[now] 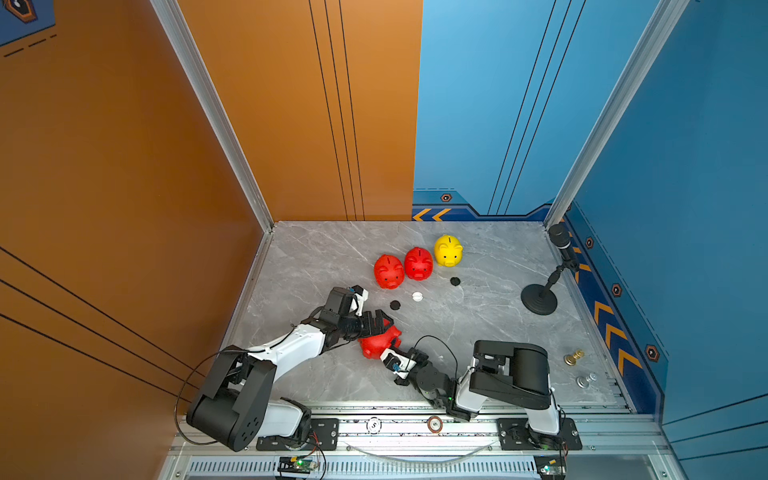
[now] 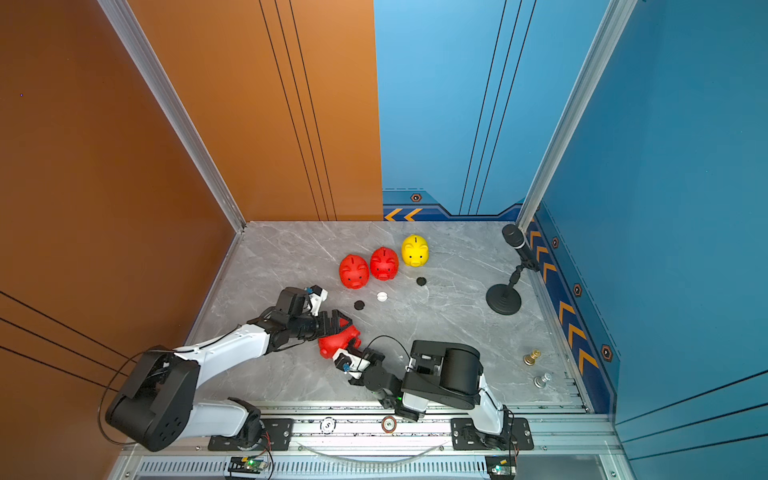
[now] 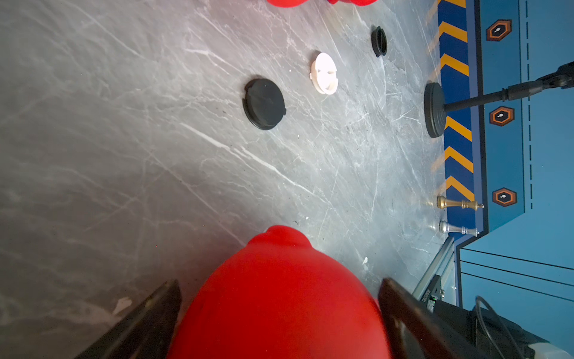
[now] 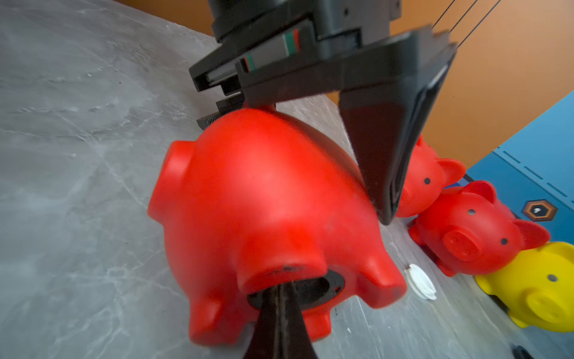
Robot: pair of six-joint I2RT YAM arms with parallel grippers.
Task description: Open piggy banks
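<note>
A red piggy bank (image 1: 378, 342) lies near the front, tipped, with its dark round belly plug or opening (image 4: 317, 291) facing my right gripper. My left gripper (image 1: 376, 323) stands open around the red bank's body from above, its blurred fingers at either side in the left wrist view. My right gripper is shut, its narrow fingertips at that dark belly ring, nothing visible between them. Two red piggy banks (image 1: 389, 273) and a yellow one (image 1: 448, 251) stand upright behind. Loose black plugs (image 3: 264, 103) and a white plug (image 3: 324, 73) lie between.
A black microphone stand (image 1: 538, 298) is at the right. Gold (image 1: 573, 357) and silver (image 1: 586, 379) chess pieces stand at the front right. The back left of the table is clear.
</note>
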